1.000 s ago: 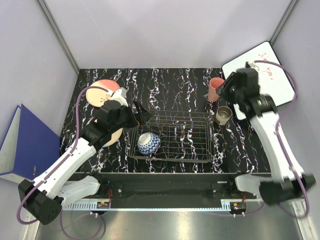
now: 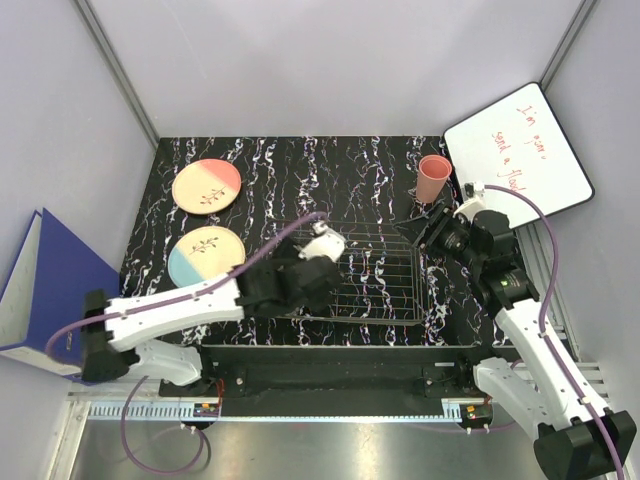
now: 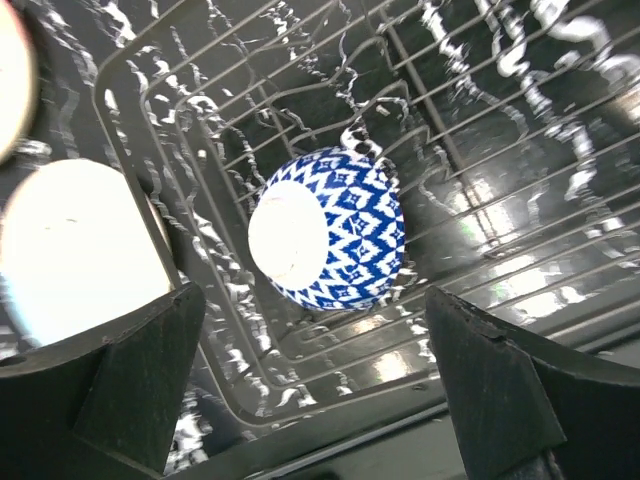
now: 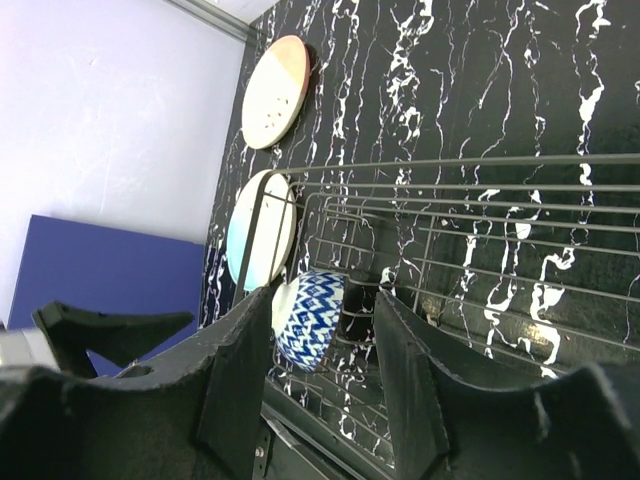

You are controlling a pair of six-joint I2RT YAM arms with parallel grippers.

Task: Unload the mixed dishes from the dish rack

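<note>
Tilted on its side in the left part of the wire dish rack (image 2: 385,320) is a blue-and-white patterned bowl (image 3: 350,235), its white base facing left in the left wrist view. My left gripper is open above it, the bowl showing between and beyond the fingers; the arm hides the bowl in the top view. At the rack's right edge is my right gripper (image 2: 418,228), its fingers (image 4: 412,375) apart and empty; the bowl (image 4: 312,318) shows far behind the gap. Two plates, one cream and pink (image 2: 205,188), one cream and light blue (image 2: 208,252), lie left of the rack.
A pink cup (image 2: 433,178) stands at the back right, near the right gripper. Behind it leans a whiteboard (image 2: 520,145). A blue binder (image 2: 68,290) stands at the left. The dark counter behind the rack is clear in the middle.
My left gripper has swung right, over the bowl's side of the rack. The right gripper came down and forward to the rack's edge; the greyish cup seen there earlier is now hidden.
</note>
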